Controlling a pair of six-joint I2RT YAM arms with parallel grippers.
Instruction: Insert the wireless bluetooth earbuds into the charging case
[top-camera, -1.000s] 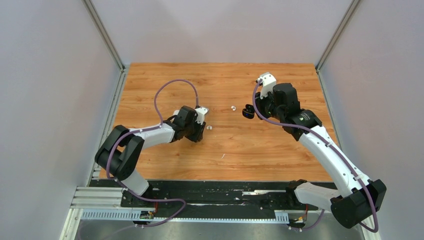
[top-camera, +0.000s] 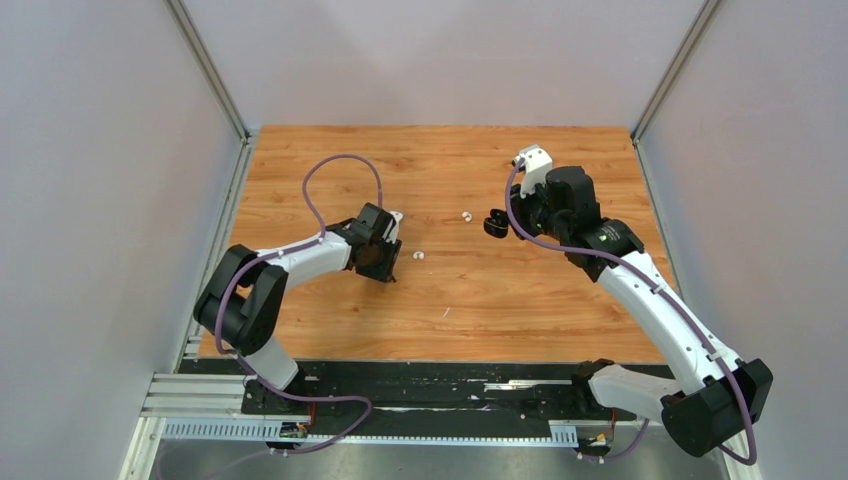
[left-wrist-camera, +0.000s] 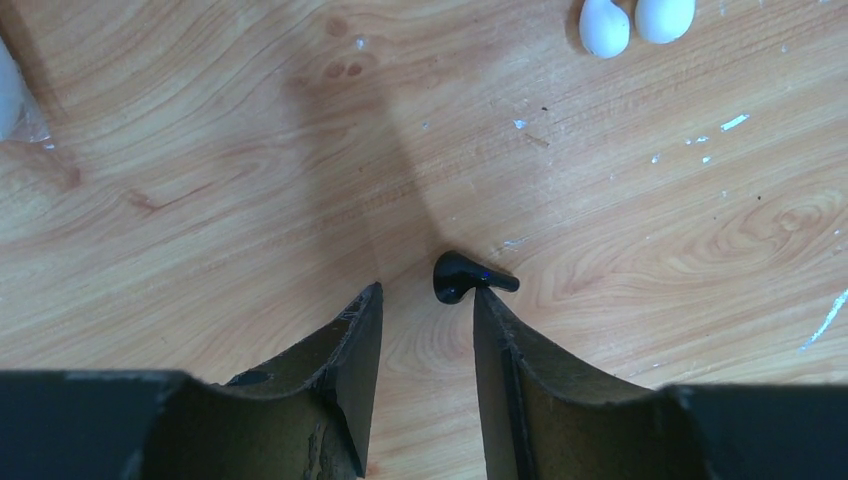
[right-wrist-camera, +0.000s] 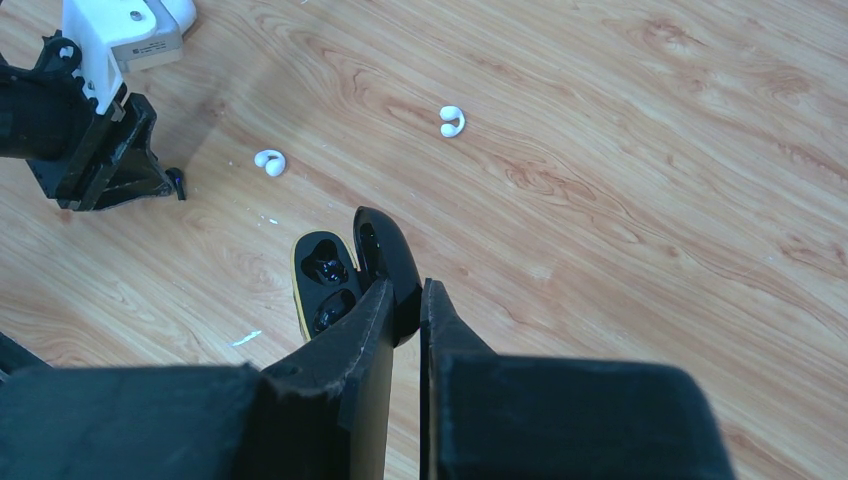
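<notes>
A small black earbud (left-wrist-camera: 470, 278) lies on the wooden table in the left wrist view, its stem pointing right. My left gripper is part open, the right finger's tip overlapping the earbud in view; contact is unclear. In the right wrist view the same earbud (right-wrist-camera: 177, 183) shows at the left fingertips. My right gripper is shut on the black charging case (right-wrist-camera: 325, 280), whose lid stands open, two dark wells facing the camera. From above, the case (top-camera: 496, 224) hangs left of the right arm. I cannot tell whether anything sits in its wells.
Two white curved clip-like pieces, one (top-camera: 419, 255) near the left gripper and one (top-camera: 467, 216) farther right, lie on the table. A white object (left-wrist-camera: 8, 95) shows at the left wrist view's edge. A white scrap (right-wrist-camera: 247, 338) lies nearer the front. Most of the wooden table (top-camera: 480, 310) is clear.
The left gripper has shifted left in the top view and turned slightly, with a dark tip now showing beside its fingers. The right arm and the case have stayed still.
</notes>
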